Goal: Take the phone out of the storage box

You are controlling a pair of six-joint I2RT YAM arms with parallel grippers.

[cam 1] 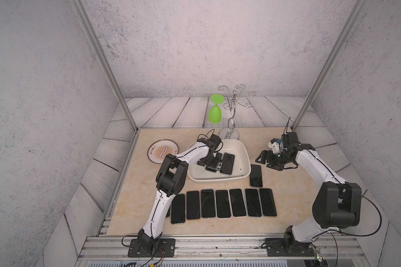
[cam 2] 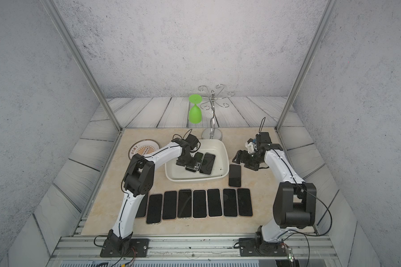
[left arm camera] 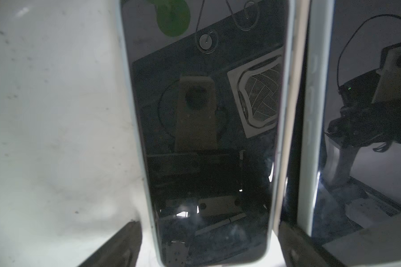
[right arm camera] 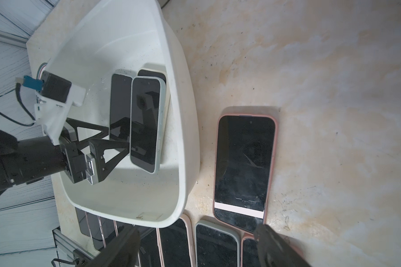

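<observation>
The white storage box holds phones. In the right wrist view a dark phone lies beside a pale-edged phone, which rests on another light-cased phone. My left gripper is open, low in the box; its fingers stand on both sides of the near end of the left phone. No grip on it shows. My right gripper stands apart-fingered and empty above the table, right of the box. A pink-cased phone lies flat on the table beneath and ahead of it.
Several phones lie in a row in front of the box. A round plate sits at left. Behind stands a metal rack with a green cup. The table's right side has free room.
</observation>
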